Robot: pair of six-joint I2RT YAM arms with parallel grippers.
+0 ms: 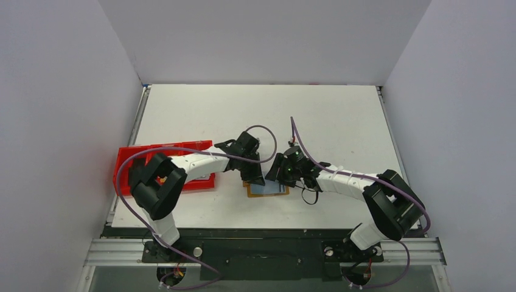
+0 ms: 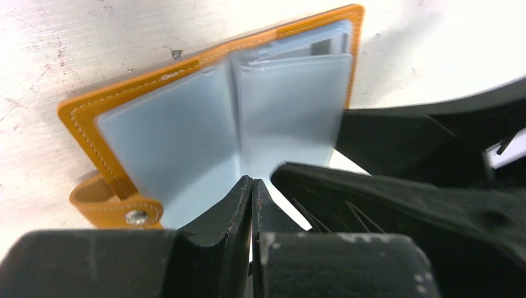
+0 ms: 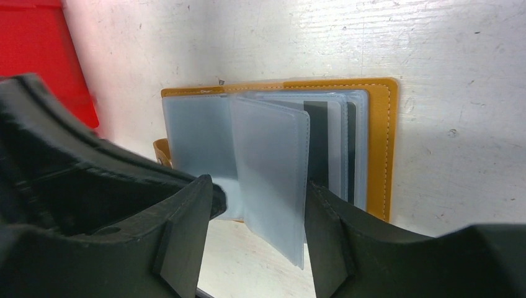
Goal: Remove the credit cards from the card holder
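The tan-edged card holder [image 3: 379, 167] lies spread on the table, its clear, bluish plastic sleeves [image 3: 195, 133] facing up. One sleeve page [image 3: 273, 167] is lifted and stands between the spread fingers of my open right gripper; the right finger [image 3: 313, 205] is at its edge. Dark strips, perhaps of cards [image 3: 317, 118], show in the sleeves on the right side. My left gripper is shut over the left sleeve, nothing visible between its tips. From above, both grippers partly hide the holder.
A red divided tray [image 1: 125, 167] stands to the left, partly under the left arm, with a few items inside. The two grippers are very close together over the holder. White table [image 1: 261, 106] is clear behind and to the right.
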